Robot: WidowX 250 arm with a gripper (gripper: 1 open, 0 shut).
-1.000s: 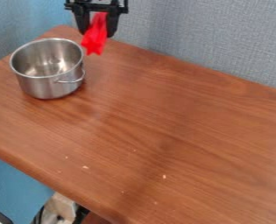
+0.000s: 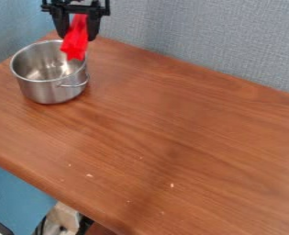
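Note:
My gripper (image 2: 75,22) is at the top left, shut on a red cloth-like object (image 2: 75,42) that hangs from its fingers. The red object is over the back rim of a steel pot (image 2: 46,84) with a side handle, which stands on the wooden table near its left edge. Whether the red object touches the pot cannot be told from this view.
The wooden table (image 2: 183,147) is bare across the middle and right. A textured grey wall (image 2: 208,37) runs along the back. A blue surface (image 2: 18,188) shows beyond the left edge.
My gripper and the red object have moved left and slightly forward, from beside the pot to over it. The pot has stayed in place.

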